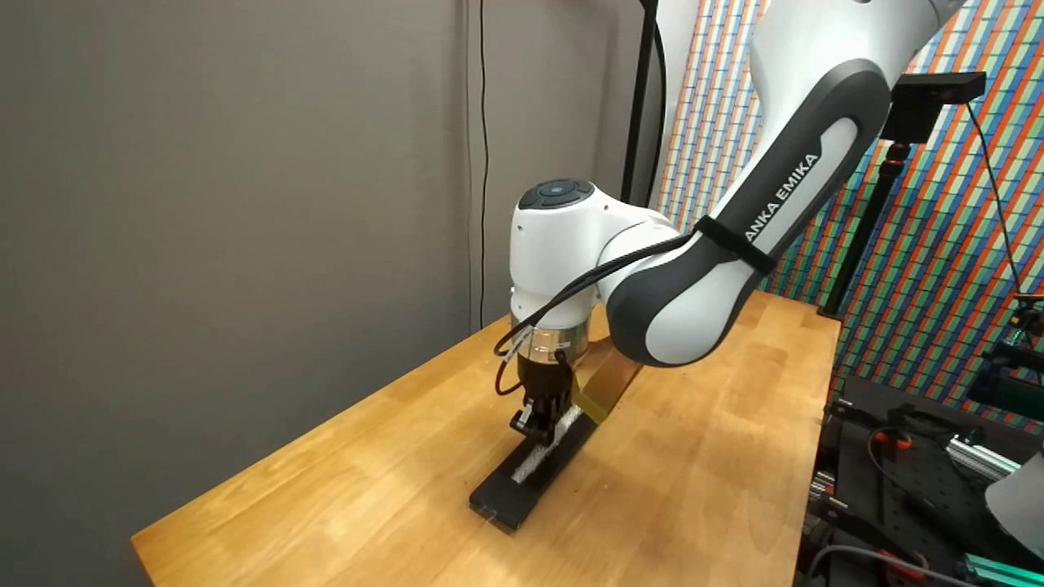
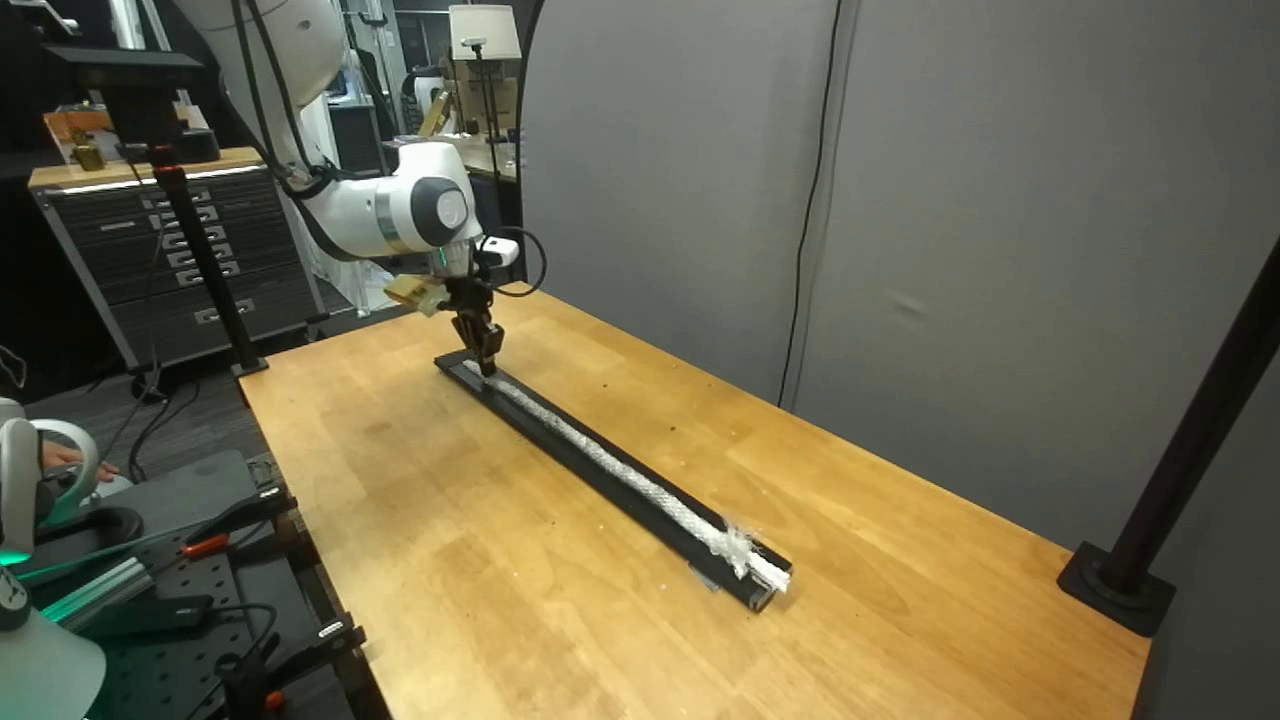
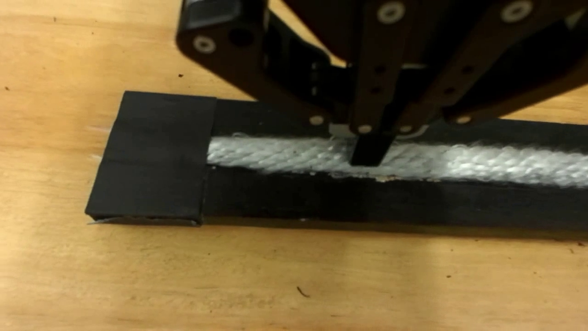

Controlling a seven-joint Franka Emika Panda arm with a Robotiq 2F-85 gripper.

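A white braided rope [image 2: 624, 474] runs lengthwise along a long black strip [image 2: 546, 446] lying on the wooden table. One end of the strip carries a wide black band [image 3: 151, 157] over the rope; the far end of the rope is frayed. My gripper is shut, with no gap showing between its fingertips. In the wrist view those tips overlap the rope a little way from the black band. From the side, the gripper [image 2: 486, 364] points down at the rope near that end. Whether it touches the rope or pinches any strands, I cannot tell.
Bare table [image 2: 396, 504] surrounds the strip on both sides. A grey curtain [image 2: 960, 216] stands behind. A black post with a square base [image 2: 1116, 588] is at one table corner, and a cart [image 2: 180, 600] with tools stands off one edge.
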